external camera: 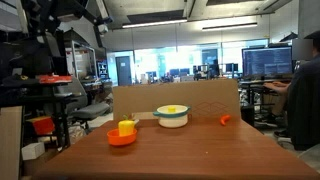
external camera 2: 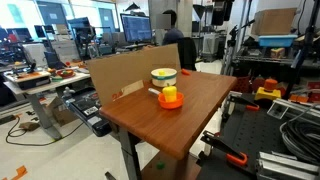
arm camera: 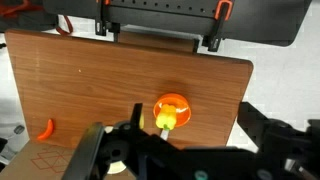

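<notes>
An orange bowl (arm camera: 182, 101) stands on the brown wooden table (external camera: 190, 155), with a yellow block (arm camera: 166, 117) in it or at its edge. Beside the bowl shows a small pale handle-like piece (arm camera: 164, 133). Behind them sits a white pot (external camera: 173, 121) with a blue-green rim; something yellow (external camera: 172, 110) shows at its top. To the pot's right in exterior view 1 lies a small orange-red object (external camera: 225, 120). My gripper is open, high above the table, its black fingers apart and nothing held. In the wrist view it hides most of the pot.
A brown cardboard panel (external camera 2: 130, 72) stands along one long side of the table. The table's near part in exterior view 1 is bare. A person (external camera: 304, 90) sits at the right, beyond the table.
</notes>
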